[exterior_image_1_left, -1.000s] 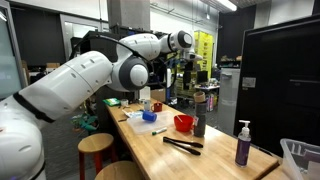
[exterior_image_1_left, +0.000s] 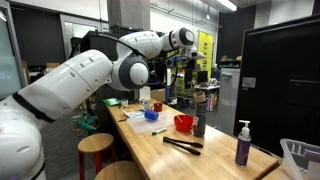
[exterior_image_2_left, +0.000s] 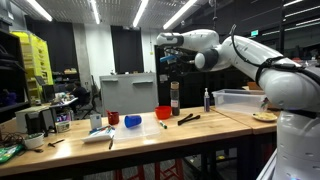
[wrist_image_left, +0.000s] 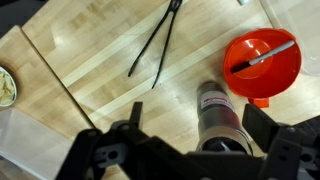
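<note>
High above the table, my gripper stands open and points down, with nothing held between its fingers. Below it in the wrist view is a tall dark cylindrical container (wrist_image_left: 214, 105), whose near end shows between the fingers; exterior view 1 shows this container (exterior_image_1_left: 199, 121) upright on the table, well under the gripper. Beside it sits a red bowl (wrist_image_left: 262, 78) with a thin pale-and-dark utensil (wrist_image_left: 263, 57) inside. Black tongs (wrist_image_left: 155, 45) lie on the bare wood.
A blue cup (exterior_image_1_left: 151, 115) lies farther along the table near a white tray (exterior_image_2_left: 101, 134). A purple pump bottle (exterior_image_1_left: 243, 147) and a clear bin (exterior_image_1_left: 300, 158) stand at the other end. The table's front (exterior_image_1_left: 200, 166) is clear.
</note>
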